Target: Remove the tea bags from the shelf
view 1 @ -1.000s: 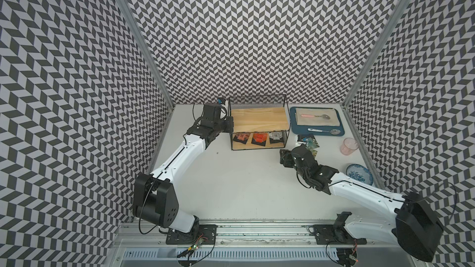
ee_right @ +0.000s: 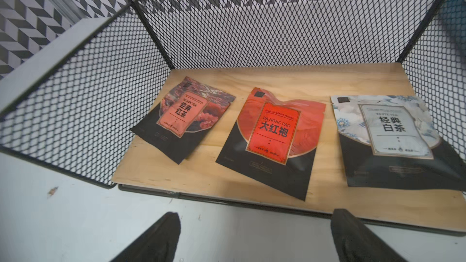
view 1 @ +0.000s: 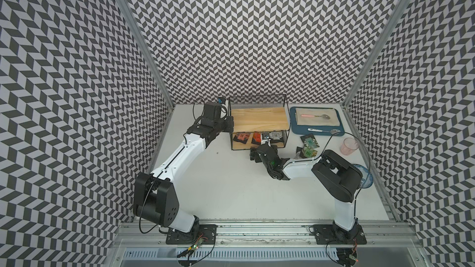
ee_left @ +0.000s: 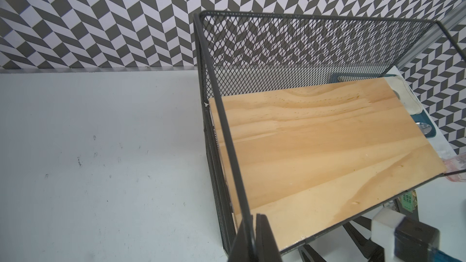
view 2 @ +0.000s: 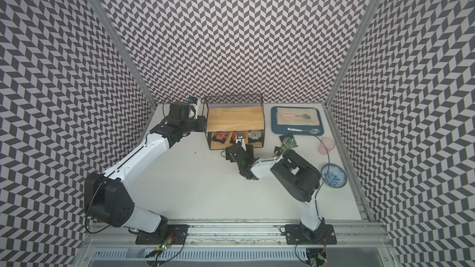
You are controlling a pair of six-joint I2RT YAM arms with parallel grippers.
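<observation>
Three tea bags lie on the lower board of the black mesh shelf (ee_left: 310,140). In the right wrist view they are a dark red black-tea bag (ee_right: 182,118) at left, an orange-red Da Hong Pao bag (ee_right: 271,140) in the middle and a pale white-tea bag (ee_right: 395,140) at right. My right gripper stands open in front of the lower level, its fingers apart and nothing between them. At the shelf's left front, my left gripper is shut on the thin black frame post. More tea bags (view 1: 309,146) lie on the table right of the shelf.
At the back right is a blue tray (view 1: 316,131) with a cloth and spoons. A pink cup (view 1: 349,145) and a blue patterned plate (view 2: 334,175) stand along the right side. The left and front of the table are clear.
My right arm has swung left from beside the loose tea bags to the front of the shelf's middle. The left arm and the shelf have stayed in place.
</observation>
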